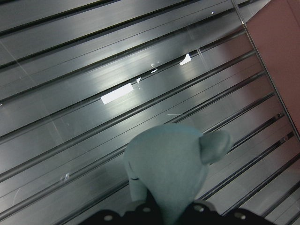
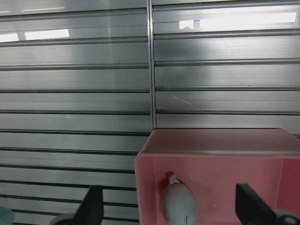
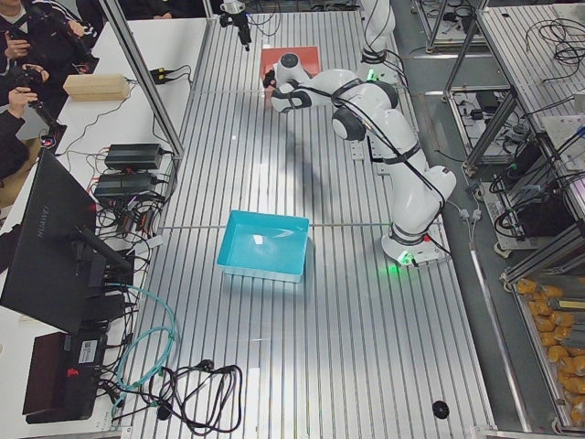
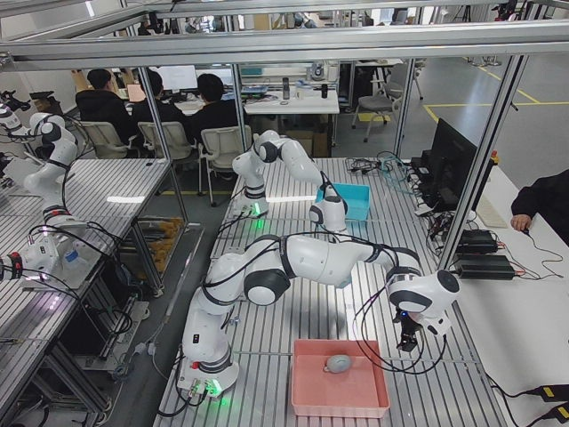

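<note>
A soft pale teal plush toy fills the bottom centre of the left wrist view, with my left gripper shut on it beside the edge of the pink bin. In the camera left view that bin sits at the far end, partly behind the left arm. My right gripper stands open above the table at the pink bin in the right wrist view. A pale grey-teal oval toy lies inside that bin.
A cyan bin stands empty on the slatted table. Coiled cables lie at the near left. A monitor and metal posts border the table. The middle of the table is largely clear.
</note>
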